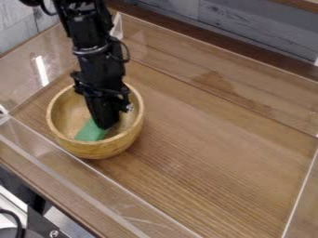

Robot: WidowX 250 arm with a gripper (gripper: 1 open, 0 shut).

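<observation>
A wooden bowl [125,139] sits on the left part of the wooden table, holding a green object [91,133] near its middle. The black gripper [110,119] reaches down from above into the bowl, just right of and above the green object. Its fingertips are dark and small in the view, and whether anything is between them cannot be made out.
The wooden table [224,158] is clear to the right of and behind the bowl. A pale back edge runs along the top right, and dark cables lie at the lower left, off the table.
</observation>
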